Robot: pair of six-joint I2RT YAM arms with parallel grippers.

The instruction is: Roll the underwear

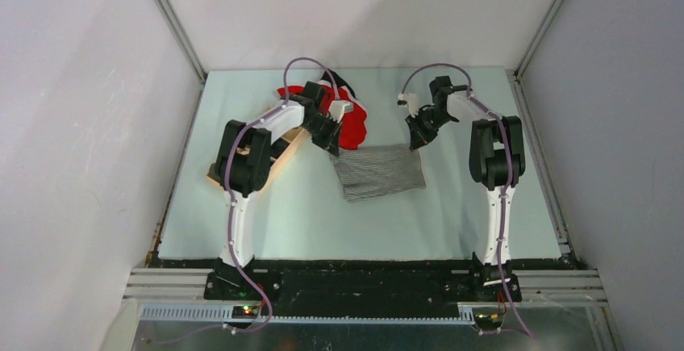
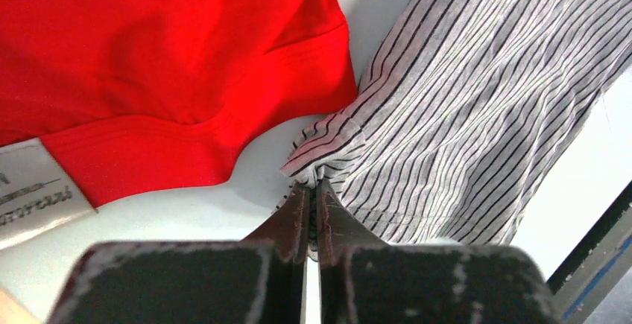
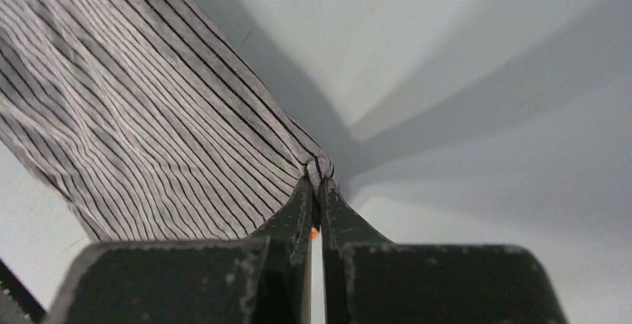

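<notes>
The striped grey underwear [image 1: 379,173] lies spread flat on the pale table, a rough rectangle at the centre. At its far left corner my left gripper [image 1: 335,151] is shut; in the left wrist view a bunched fold of the striped cloth [image 2: 328,149] runs into the fingertips [image 2: 326,190]. My right gripper [image 1: 413,146] stands at the far right corner. There, in the right wrist view, the cloth's edge [image 3: 317,166] is pinched between the shut fingers. The near part of the underwear rests free on the table.
Red garments [image 1: 352,129] are piled just behind the left gripper, their hem touching the striped cloth [image 2: 313,78]. A wooden box [image 1: 278,165] with compartments stands under the left arm. Table to the front and right is bare.
</notes>
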